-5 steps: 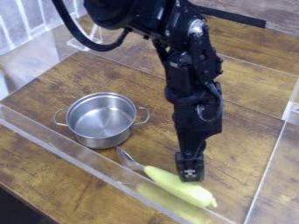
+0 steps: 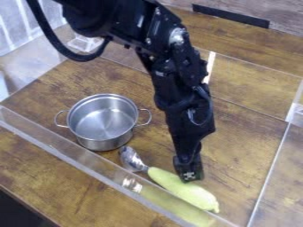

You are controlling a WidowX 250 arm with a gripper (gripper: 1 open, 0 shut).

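The black arm reaches down from the top, its open gripper point(image 2: 187, 168) low over the right half of a pale yellow-green, elongated object point(image 2: 178, 190) lying on the wooden surface. A metal utensil, likely a spoon point(image 2: 130, 159), lies at that object's left end, partly hidden by it. To the left stands a steel pot point(image 2: 102, 116) with two side handles, empty inside. Whether the fingertips touch the pale object is hard to tell.
A clear low wall runs along the front left, close to the pot and the pale object. Bare wooden surface point(image 2: 239, 146) lies right of the gripper, with another clear panel edge farther right.
The arm and gripper have shifted slightly left since about a second ago. The pot and pale object look nearly unchanged.
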